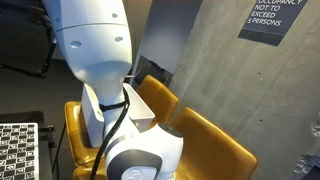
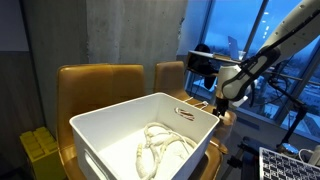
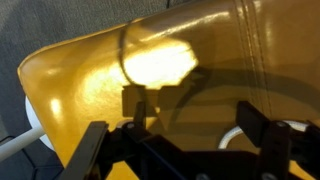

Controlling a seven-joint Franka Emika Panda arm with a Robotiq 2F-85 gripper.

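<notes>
In the wrist view my gripper stands with its dark fingers well apart over an orange-brown seat. A white cord (image 3: 228, 136) curves on the seat close to the right finger; part of it is hidden by the gripper. I cannot tell whether the finger touches it. From the second exterior view, the white arm (image 2: 236, 82) reaches down to a chair behind the box's far end. Inside the large white box (image 2: 120, 122) lies a tangle of pale rope (image 2: 158, 150). The arm's white wrist (image 1: 145, 155) hides the fingers in the first exterior view.
Orange chairs (image 1: 215, 150) stand in a row along a concrete wall (image 1: 240, 90). The open white box rests across seats beside the arm. A checkered board (image 1: 18, 150) is at the lower right in the second exterior view, and a yellow block stack (image 2: 40, 155) stands at the far left.
</notes>
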